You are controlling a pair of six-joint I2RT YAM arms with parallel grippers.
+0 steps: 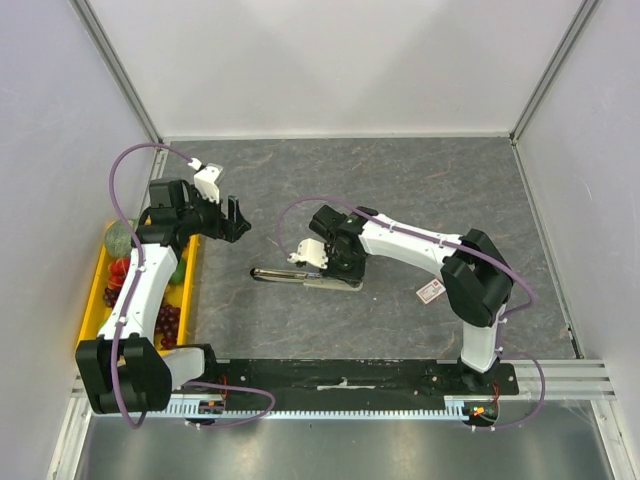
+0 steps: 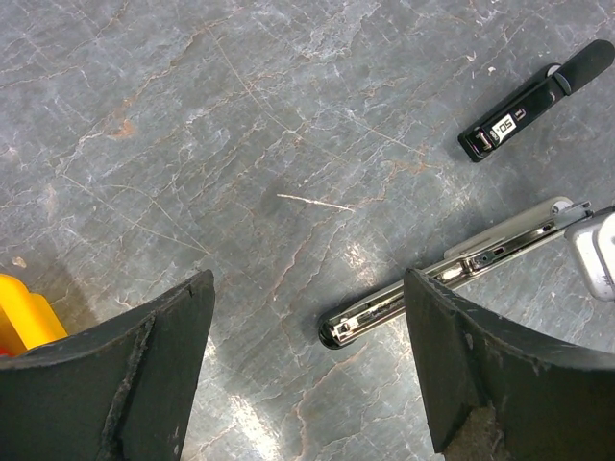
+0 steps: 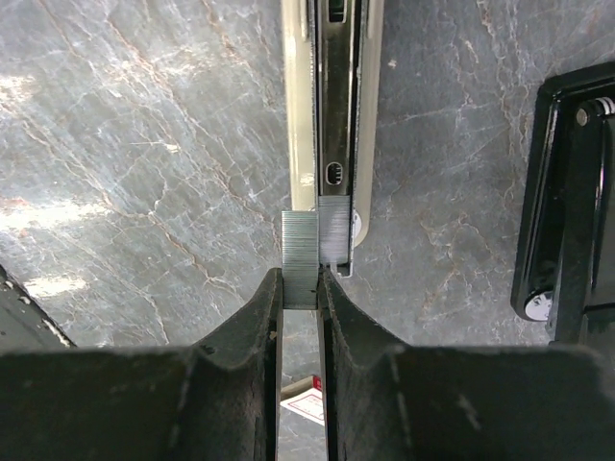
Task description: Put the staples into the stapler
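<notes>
The opened long stapler lies across the middle of the table, its channel (image 3: 335, 106) running up the right wrist view with some staples in its near end. My right gripper is shut on a staple strip (image 3: 300, 240), held at that near end, beside the channel. My left gripper (image 1: 232, 222) stands open above the table near the yellow basket, nothing between its fingers.
A black stapler-like tool (image 2: 519, 110) lies behind the long stapler. A yellow basket of fruit (image 1: 186, 310) is at the left; a small box (image 1: 430, 291) lies at the right. The back of the table is clear.
</notes>
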